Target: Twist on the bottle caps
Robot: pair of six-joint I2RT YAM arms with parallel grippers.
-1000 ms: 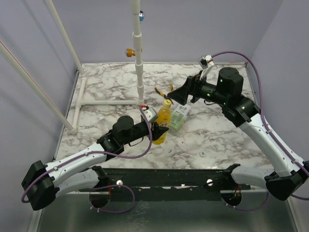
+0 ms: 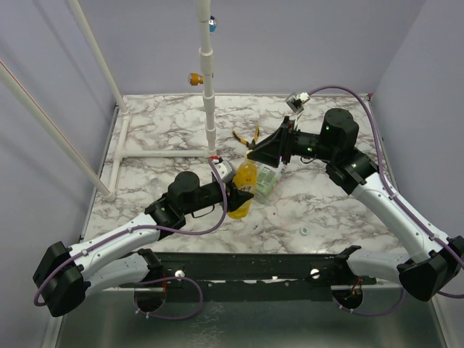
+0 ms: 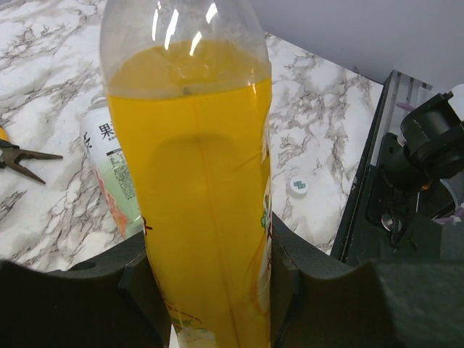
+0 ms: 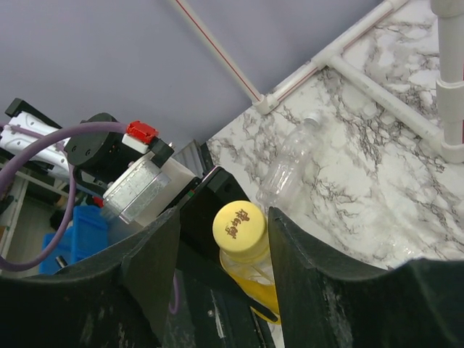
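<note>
My left gripper is shut on an upright bottle of orange juice, held in front of it and filling the left wrist view. In the right wrist view its yellow cap sits on the bottle top, between the fingers of my right gripper, which are part open around it; whether they touch it I cannot tell. A clear bottle lies on the table beyond. A carton-like labelled bottle lies behind the held one, and a small white cap rests on the marble.
Pliers lie behind the held bottle. White pipes frame the back left, with a vertical post at the middle. The marble table is mostly clear at the right; its dark front edge runs below the arms.
My right gripper has come down and leftward from above right to the bottle's top over the last second, hardly moving in the latter half. The left gripper holds nearly still.
</note>
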